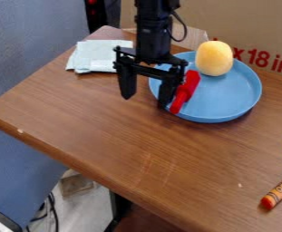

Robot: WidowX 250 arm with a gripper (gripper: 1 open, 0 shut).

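Observation:
The black gripper [147, 90] hangs at the left part of a blue plate [228, 104], lowered with its two fingers apart, one left of the plate over the table, the other in front of a red elongated object [186, 91] on the plate. Nothing shows held between the fingers. A yellow round object [213, 56] sits at the back of the plate.
A white folded cloth [92, 54] lies at the back left. An orange crayon-like stick [278, 188] lies at the front right. The wooden table [107, 136] is clear at the middle and front left. A cardboard box [246, 27] stands behind.

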